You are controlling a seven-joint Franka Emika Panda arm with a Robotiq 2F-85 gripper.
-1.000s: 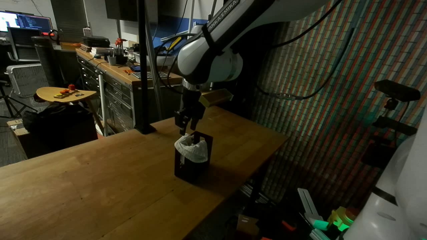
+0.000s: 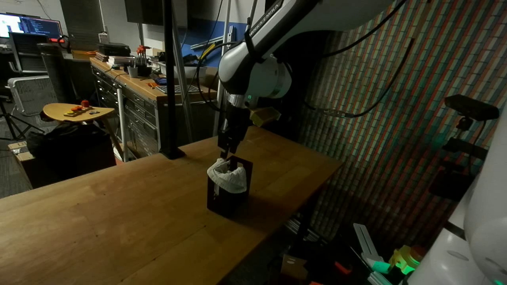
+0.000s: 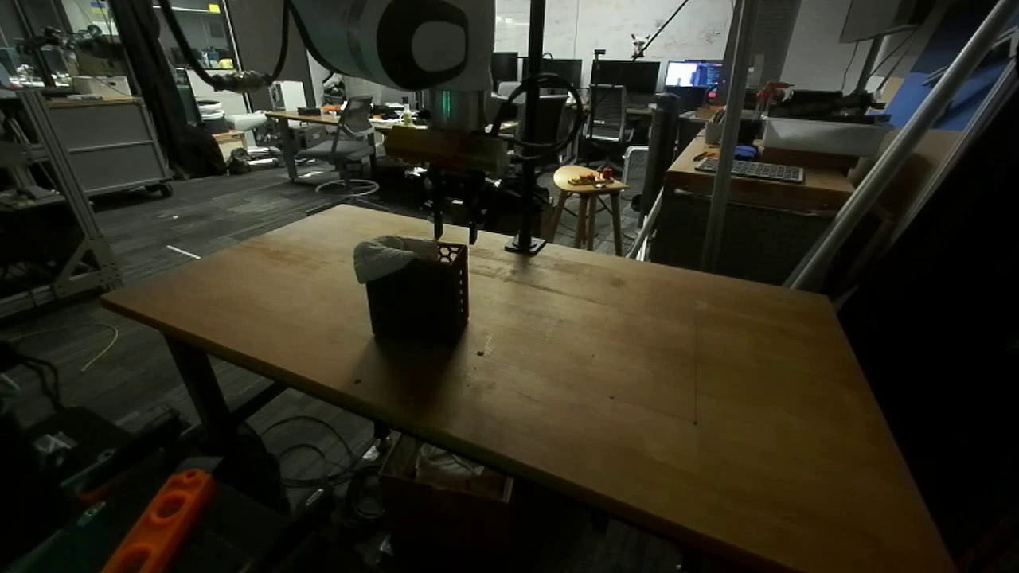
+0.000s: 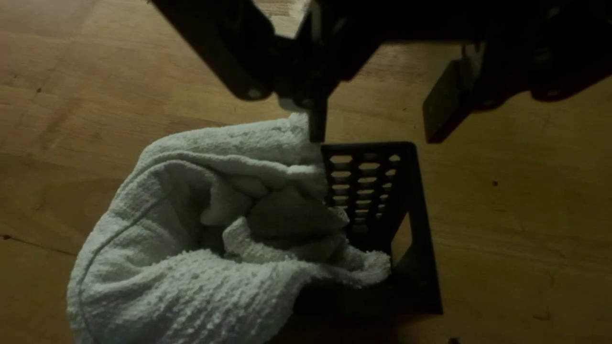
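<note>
A dark box (image 2: 227, 205) with honeycomb holes in its side stands upright on the wooden table. Draped in and over its rim is a pale towel (image 4: 189, 286), bunched up on the left side in the wrist view. My gripper hangs over the box's far edge, its fingers apart with bare table showing between them. One of the fingertips (image 4: 317, 129) overlaps the towel's edge in the wrist view; contact cannot be made out. In exterior view 2 the gripper (image 3: 456, 238) appears just above the perforated side of the box.
Most of the wooden table (image 3: 611, 382) around the box is bare. A black upright post (image 3: 527, 191) rises from the far edge of the table. A stool (image 2: 76, 111) and a drawer bench (image 2: 138, 102) stand beyond it.
In exterior view 1 the arm and gripper have shifted slightly right over the box. Box and towel look unmoved.
</note>
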